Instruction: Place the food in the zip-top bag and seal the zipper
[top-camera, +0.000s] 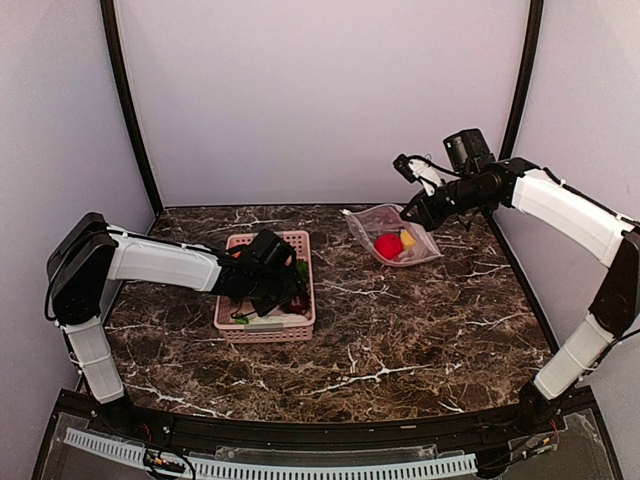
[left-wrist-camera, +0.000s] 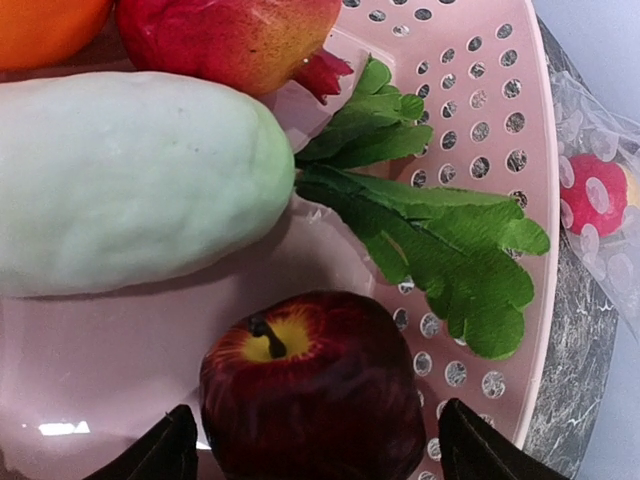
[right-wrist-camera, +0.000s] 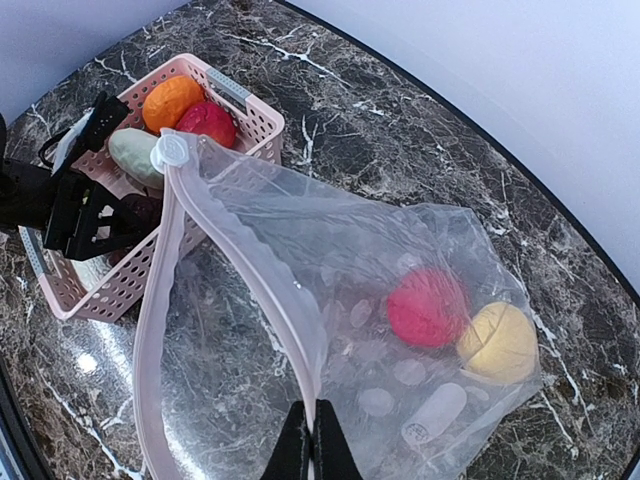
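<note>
In the left wrist view a dark red apple (left-wrist-camera: 312, 385) lies in the pink basket (left-wrist-camera: 535, 300). My left gripper is open around it, one finger on each side; I cannot tell whether they touch it. At the back right, the clear zip top bag (top-camera: 368, 232) is held up with its mouth spread. My right gripper is shut on the bag's rim, as the right wrist view shows. Inside the bag are a red round food (right-wrist-camera: 427, 307) and a yellow one (right-wrist-camera: 497, 343).
Also in the basket are an orange (right-wrist-camera: 172, 102), a pomegranate (left-wrist-camera: 225, 40), a pale green gourd (left-wrist-camera: 140, 180) with green leaves beside it. Bare marbled table (top-camera: 400, 340) stretches in front of the bag and right of the basket.
</note>
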